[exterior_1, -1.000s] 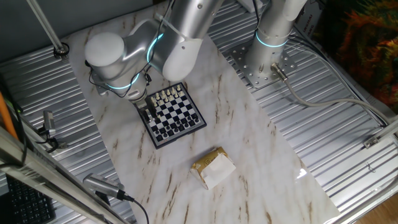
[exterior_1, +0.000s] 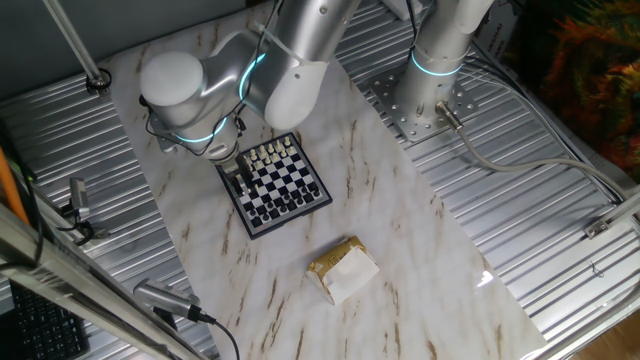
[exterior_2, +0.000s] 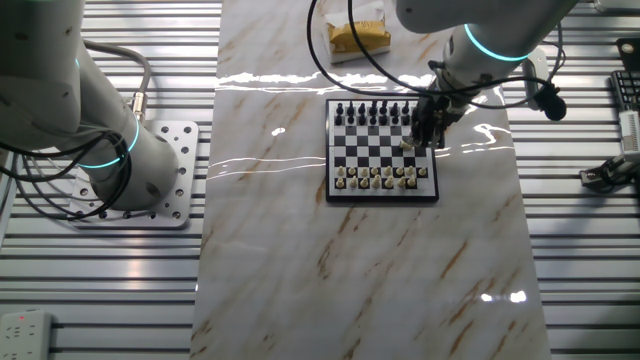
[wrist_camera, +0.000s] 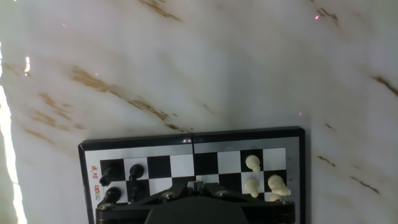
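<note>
A magnetic-looking chessboard (exterior_1: 243, 215) with a dark frame lies flat on the marble table. White pieces (exterior_2: 375, 178) line one side and black pieces (exterior_2: 372, 112) the opposite side. My gripper (exterior_1: 248, 186) points down over the board's edge, low above its middle rows. In exterior view 2 a single white piece (exterior_2: 407, 145) shows right beside the gripper's dark fingers; whether they grip it is unclear. In the wrist view the gripper covers the board's middle, its two fingers close together at the centre, and what lies between them is too small to make out.
A gold and white packet (exterior_1: 345, 272) lies on the table, clear of the board. Bare marble tabletop (exterior_2: 370, 280) stretches away beyond the white pieces' side. Dark cables (exterior_2: 392, 82) hang from the arm.
Over the last second the arm has shifted very slightly to the right in exterior view 1, its gripper still low over the same part of the board. Board and packet have stayed put.
</note>
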